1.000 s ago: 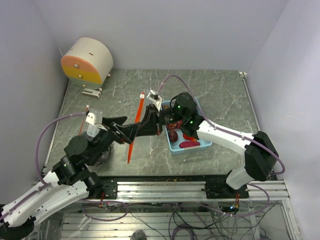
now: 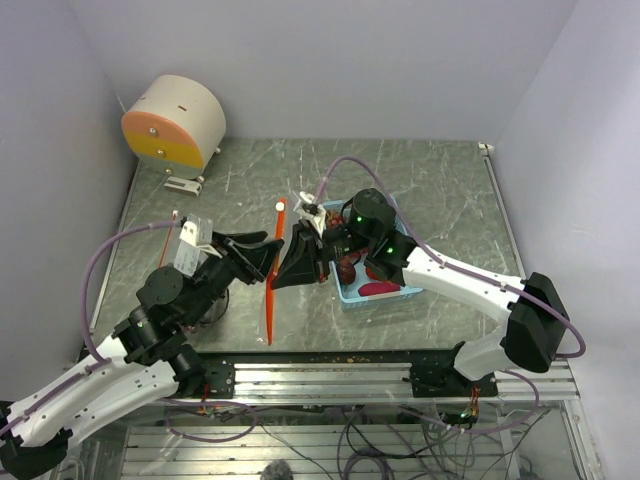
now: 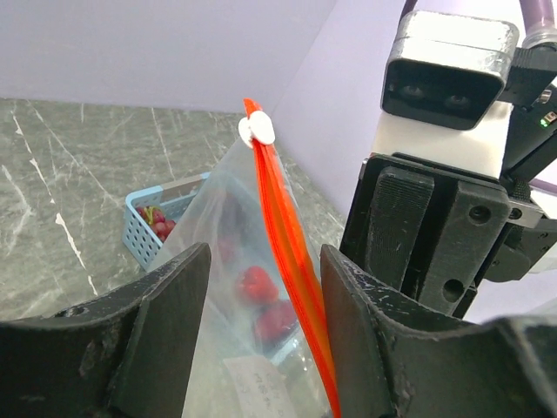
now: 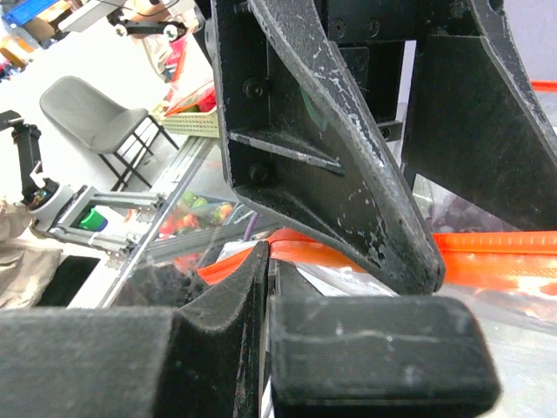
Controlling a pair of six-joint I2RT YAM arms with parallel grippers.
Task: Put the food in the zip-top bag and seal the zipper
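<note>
A clear zip top bag (image 3: 231, 205) hangs above the table, its orange zipper strip (image 2: 270, 300) running nearly front to back. The white slider (image 3: 257, 129) sits near the strip's far end. My left gripper (image 2: 266, 256) is part open, and in its wrist view the strip passes between its fingers, close to the right one. My right gripper is shut at the strip's kinked near part, with the thin bag edge at its fingertips. Food such as a long red piece (image 2: 380, 288) and a dark round one (image 2: 345, 271) shows in the blue basket (image 2: 375, 299).
A white rounded box with an orange and yellow front (image 2: 175, 125) stands at the back left. Both grippers are close together over the table's middle. Grey table (image 2: 450, 190) is free at the back right. A metal rail (image 2: 320, 380) borders the front.
The zipper strip has shifted towards the front edge and turned straighter front to back. My right gripper has moved forward along with it, while my left gripper has shifted slightly away from the front.
</note>
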